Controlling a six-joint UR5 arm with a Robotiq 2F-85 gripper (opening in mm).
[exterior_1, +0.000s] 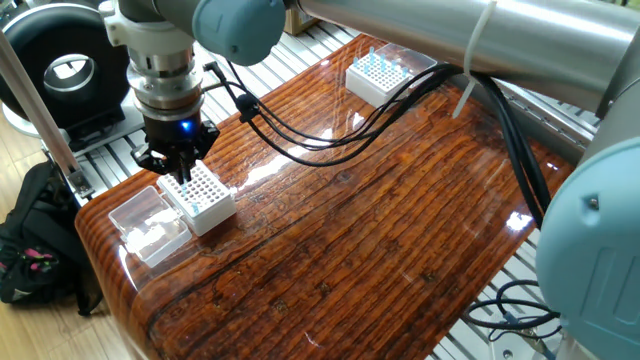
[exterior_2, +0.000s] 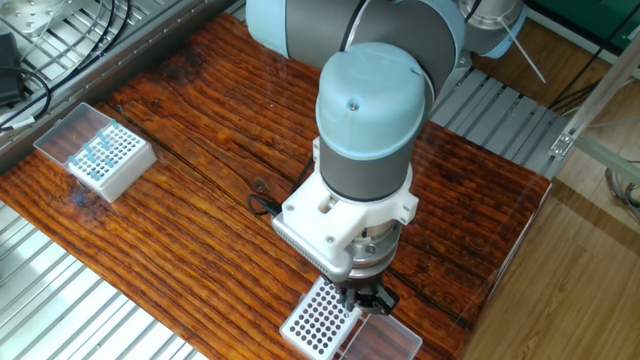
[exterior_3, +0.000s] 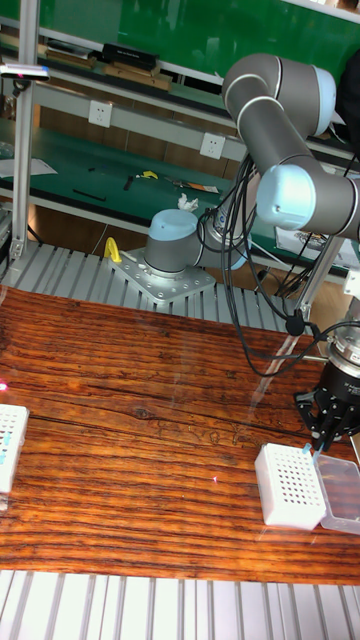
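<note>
My black gripper (exterior_1: 183, 178) points down over one end of the near white tip rack (exterior_1: 208, 205), its fingers close together right at the rack's top. In exterior view 2 the arm partly covers this gripper (exterior_2: 352, 303) beside the rack (exterior_2: 322, 322). A small light blue tip (exterior_1: 184, 185) shows just below the fingers; whether they grip it is too small to tell. Another bit of light blue (exterior_1: 195, 207) sits in the same rack, whose other holes look mostly empty. In exterior view 3 the gripper (exterior_3: 317, 446) is at the rack's (exterior_3: 290, 491) back right corner.
An open clear lid (exterior_1: 150, 226) lies against the near rack. Across the table stands a second white rack (exterior_1: 378, 78) with several upright light blue tips (exterior_2: 92, 152) and its own clear lid (exterior_2: 70, 135). Black cables (exterior_1: 330, 150) hang from the arm. The wooden tabletop (exterior_1: 330, 230) between the racks is clear.
</note>
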